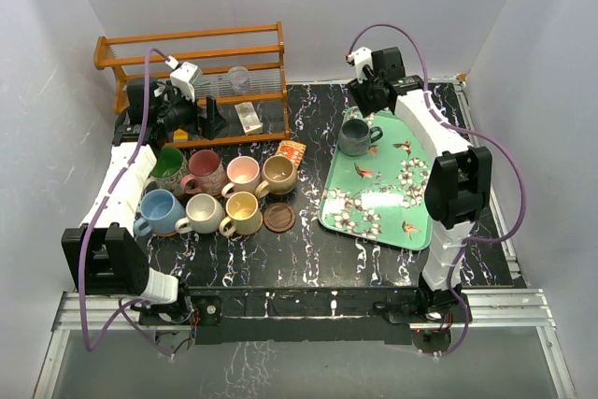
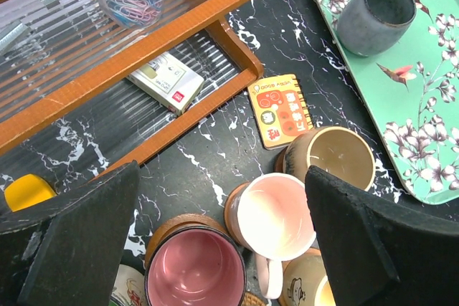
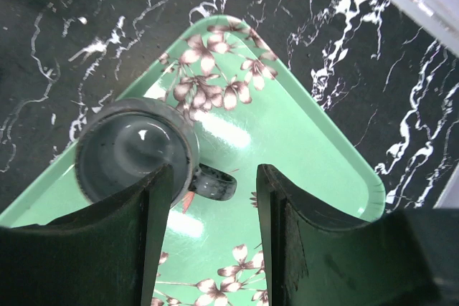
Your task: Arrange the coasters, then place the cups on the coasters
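The dark grey cup point(image 1: 355, 141) stands on the green tray point(image 1: 369, 221), its handle to the right. My right gripper point(image 1: 358, 92) is above the cup's back; in the right wrist view its open fingers point(image 3: 147, 241) flank the handle from above, with the cup point(image 3: 125, 152) at left. A wooden coaster point(image 1: 278, 218) lies bare on the marble at the front of the mug group. My left gripper point(image 1: 199, 121) hangs open above the mugs, nothing between its fingers.
Several coloured mugs crowd the left half. A wooden rack point(image 1: 187, 60) with small items stands behind them, a small notebook point(image 2: 280, 111) beside it. Bare marble lies in front of the coaster.
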